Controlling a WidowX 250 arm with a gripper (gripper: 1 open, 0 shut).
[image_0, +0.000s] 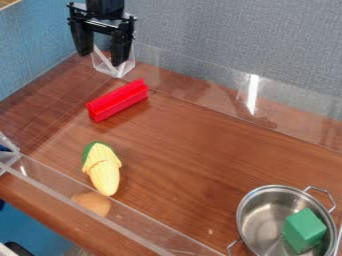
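My black gripper (102, 38) hangs high at the back left, open, above the wooden table (181, 150). Below and a little right of it lies a red bar (118, 100). A yellow corn cob (104, 170) with green husk lies toward the front left, and a small brown oval item (92, 203) is just in front of it. A steel pot (262, 214) with two handles stands at the front right, with a green block (303, 231) inside.
Clear plastic walls edge the table at the back and front left. The middle and back right of the table are bare. Partly seen objects sit at the left edge.
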